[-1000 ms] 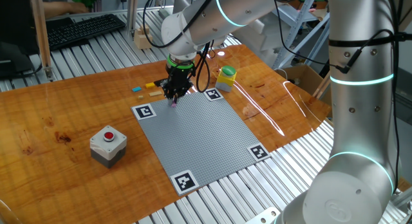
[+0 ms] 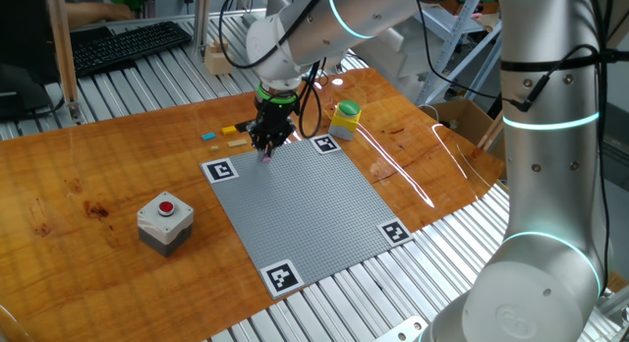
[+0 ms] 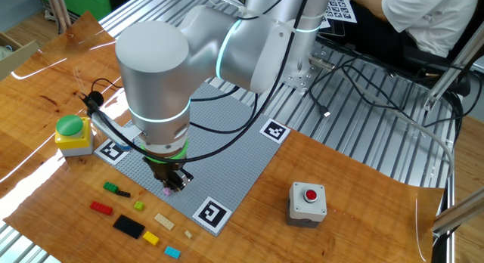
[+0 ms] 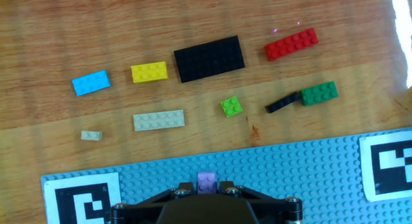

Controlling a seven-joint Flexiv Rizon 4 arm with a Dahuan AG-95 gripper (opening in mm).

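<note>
A small pinkish-purple brick [image 4: 206,181] sits between the two fingertips of my gripper, which looks shut on it. In exterior view 2 the gripper [image 3: 174,180] points down at the edge of the grey baseplate [image 3: 249,153] nearest the loose bricks, with a bit of the purple brick [image 3: 167,192] showing below. In exterior view 1 the brick [image 2: 265,159] is just visible under the fingers, low over the plate. Whether it touches the studs cannot be made out.
Loose bricks lie on the wood beyond the plate, among them black [image 4: 209,58], red [image 4: 291,44], yellow [image 4: 149,72], blue [image 4: 91,83], tan [image 4: 159,120], lime [image 4: 231,107] and green [image 4: 319,93]. A red-button box [image 2: 165,224] and a green-button box [image 2: 345,119] flank the plate, whose middle is bare.
</note>
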